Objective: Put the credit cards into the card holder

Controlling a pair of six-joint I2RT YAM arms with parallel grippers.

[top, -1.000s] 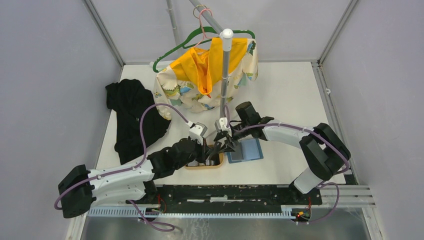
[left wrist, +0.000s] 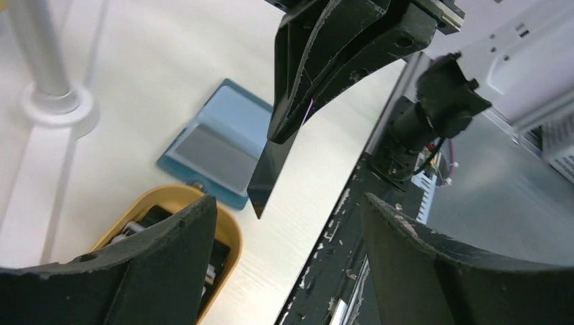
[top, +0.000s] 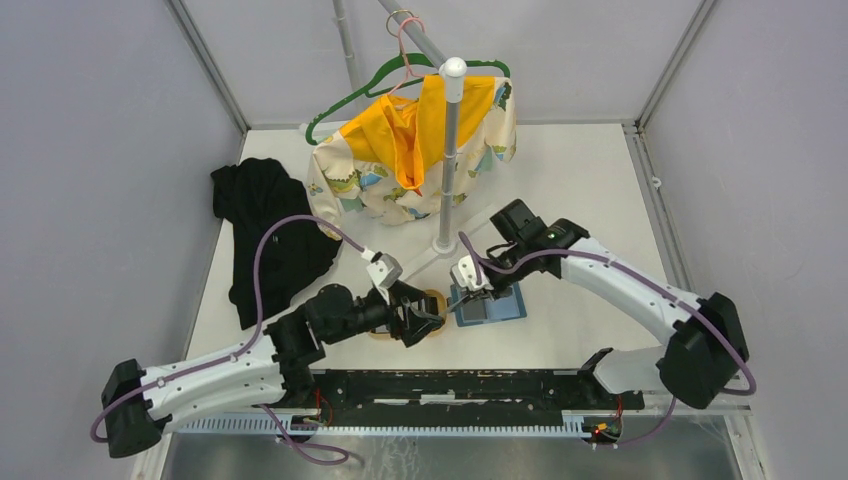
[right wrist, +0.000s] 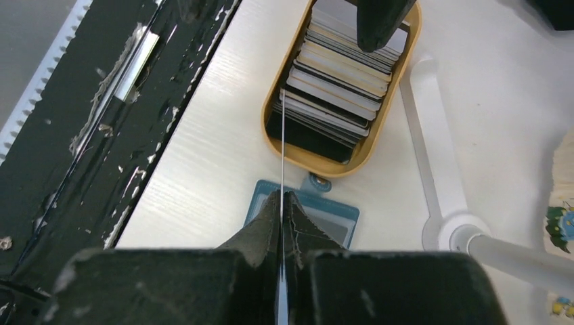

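A thin dark card juts from the tips of my right gripper, which is shut on it; the card looks edge-on in the right wrist view. My left gripper is open, its fingers wide apart with nothing gripped, facing the card's free end. Below lies the opened blue card holder, partly under the right gripper. In the right wrist view, many cards stand in rows inside a tan tray; from above, the left gripper covers much of that tray.
A white pole base stands close to the tray and holder. Behind hangs a yellow patterned garment on a green hanger. Black cloth lies at the left. The table's right side is clear.
My right gripper has shifted right and nearer the front, its arm swinging outward, with the card in it. The left gripper has come nearer the front, and its fingers now show spread apart.
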